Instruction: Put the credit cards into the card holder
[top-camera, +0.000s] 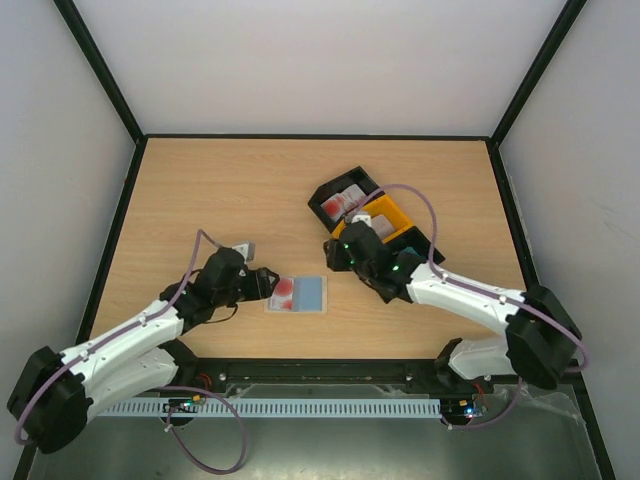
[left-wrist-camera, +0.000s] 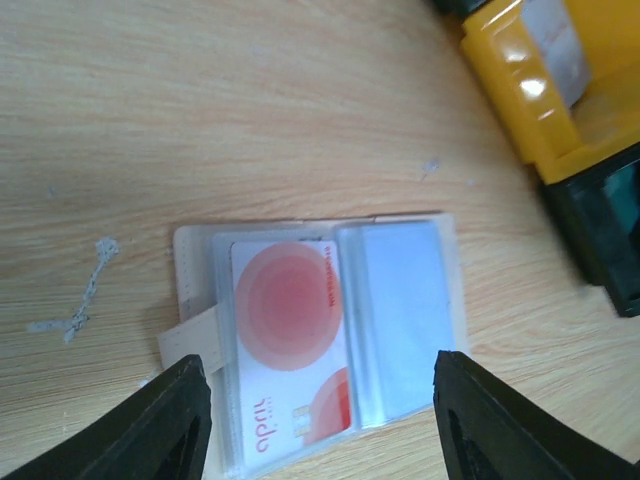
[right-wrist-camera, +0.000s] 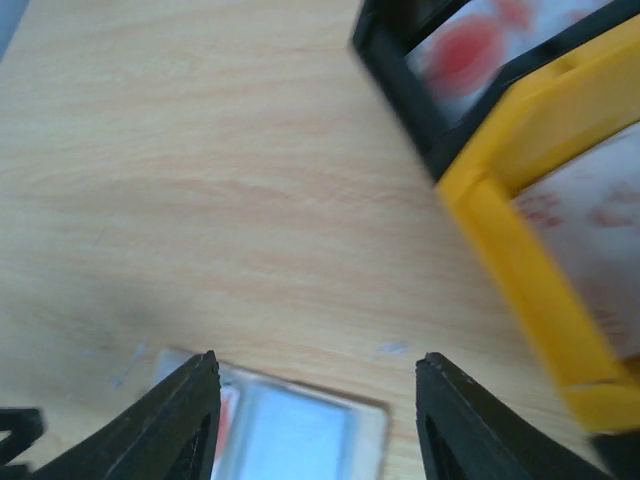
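The clear card holder (top-camera: 309, 294) lies on the table, with a red-and-white card (left-wrist-camera: 289, 310) in its left section and a blue section (left-wrist-camera: 405, 300) on the right. My left gripper (top-camera: 266, 282) is just left of and over the holder; its fingers stand apart with nothing between them in its wrist view. My right gripper (top-camera: 335, 254) is above and right of the holder, by the bins, its fingers apart and empty. More cards lie in the black bin (right-wrist-camera: 397, 80) and the yellow bin (right-wrist-camera: 525, 280).
A second black bin (left-wrist-camera: 595, 230) with teal contents adjoins the yellow one, partly hidden under the right arm in the top view. The wooden table (top-camera: 210, 190) is clear at the back left.
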